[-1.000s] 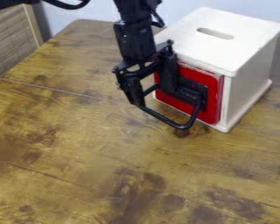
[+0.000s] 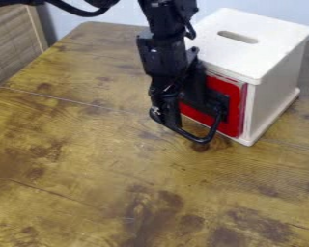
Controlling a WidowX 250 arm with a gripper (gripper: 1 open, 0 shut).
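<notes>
My black gripper [image 2: 183,101] hangs low in front of a white box [image 2: 254,39], whose near side carries a red panel [image 2: 232,114] with a black handle mount partly covered by the gripper and a black loop-shaped handle. The arm comes down from the top of the view. The fingertips are dark against dark, so I cannot tell whether they are open, shut or holding anything.
Bare wooden table [image 2: 80,174] fills the left and front. A pale wooden panel [image 2: 13,43] stands at the upper left. The white box takes up the upper right.
The arm has shifted slightly rightward over the last second, and its wrist stands more upright in front of the red panel. The box has not visibly moved.
</notes>
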